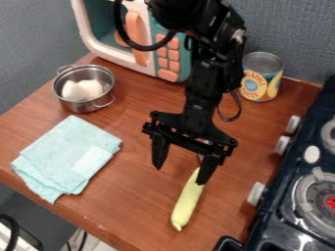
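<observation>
My black gripper point(179, 162) stands open over the wooden table, its fingers spread either side of the space above the upper end of a pale yellow, banana- or corn-like toy point(186, 204). The toy lies lengthwise below and slightly right of the gripper, with nothing visibly held between the fingers.
A steel pot point(108, 75) with white items and a folded light-blue cloth point(63, 160) are on the left. A toy microwave point(98, 25) and a can point(262, 76) stand at the back. A stove point(312, 196) borders the right.
</observation>
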